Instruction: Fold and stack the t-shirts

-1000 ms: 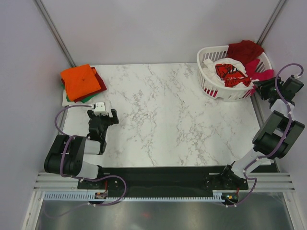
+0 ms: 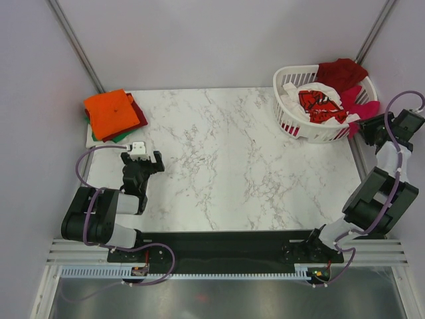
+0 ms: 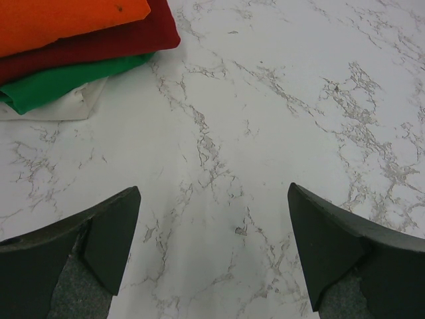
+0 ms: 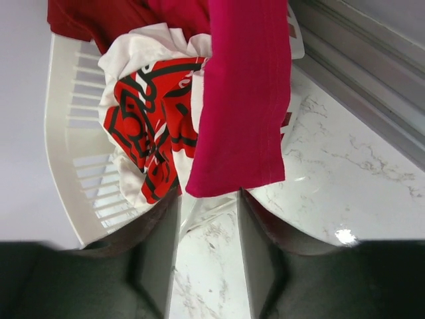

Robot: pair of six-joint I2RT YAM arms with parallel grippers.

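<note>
A white laundry basket (image 2: 303, 127) at the far right holds crumpled shirts: a dark red one (image 2: 342, 73), a red-and-black printed one (image 2: 322, 105) with white cloth round it, and a bright pink one (image 4: 247, 106). The pink shirt drapes over the basket's near right edge. Its hem lies just beyond the tips of my right gripper, whose fingers stand apart with bare table showing between them. At the far left is a folded stack, orange shirt (image 2: 109, 114) on top, dark red and green (image 3: 73, 81) beneath. My left gripper (image 2: 144, 161) stands open and empty, nearer than the stack.
The marble tabletop (image 2: 219, 159) is clear through the middle. A metal rail (image 4: 372, 100) and the side wall stand close to the right gripper and basket. White material (image 3: 56, 107) lies under the folded stack.
My right gripper has shifted slightly right, away from the basket edge, and more pink cloth shows hanging there. The left arm and the folded stack are still.
</note>
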